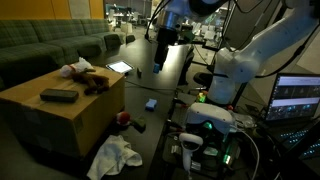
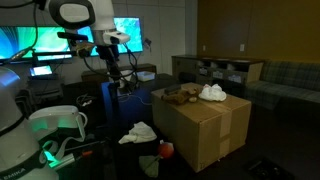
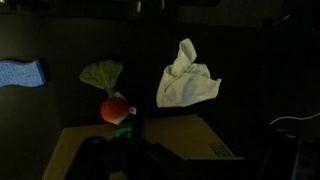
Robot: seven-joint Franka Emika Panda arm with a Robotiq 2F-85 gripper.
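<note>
My gripper (image 2: pixel 123 76) hangs high above the dark surface, clear of everything. Its dark fingers appear spread apart, with nothing visible between them. Below, the wrist view shows a crumpled white cloth (image 3: pixel 187 80), a green leafy-looking item (image 3: pixel 101 74), a round red item (image 3: pixel 114 109) and a blue block (image 3: pixel 20 73). The cloth (image 1: pixel 114 156) lies on the dark surface in front of a cardboard box (image 1: pixel 58 124). Beside that box sits the red item (image 2: pixel 166 150).
On top of the box rest a dark oblong case (image 1: pixel 59 95), a brown item (image 1: pixel 92 82) and a white crumpled bundle (image 2: pixel 213 92). A laptop (image 1: pixel 292 105) stands at the right. Dark floor is open around the cloth.
</note>
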